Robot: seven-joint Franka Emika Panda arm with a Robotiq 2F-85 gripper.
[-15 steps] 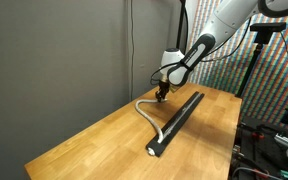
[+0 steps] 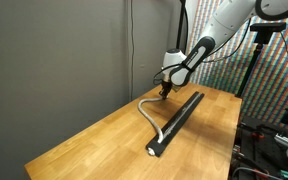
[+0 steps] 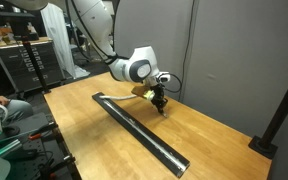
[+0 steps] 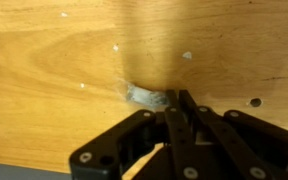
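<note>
My gripper [image 2: 165, 93] is low over the far part of the table, shut on one end of a pale grey rope [image 2: 147, 116]. From there the rope curves left and then forward across the wood. A short frayed length of the rope [image 4: 147, 97] sticks out of the fingers in the wrist view. The fingertips [image 4: 185, 99] stand close together, so little shows between them. In exterior view 2 the gripper [image 3: 163, 105] is beyond the black channel, and part of the rope [image 3: 128, 97] lies behind that channel.
A long black channel [image 3: 139, 131] runs across the table beside the rope. Wide bare wood [image 2: 79, 147] lies to the left in exterior view 1, with a grey partition [image 2: 54, 70] behind it. A dark post [image 3: 283, 110] stands at the table's far right in exterior view 2.
My gripper has shifted slightly to the right in exterior view 1, and the rope's held end with it. The rope's near end and the black channel look unmoved.
</note>
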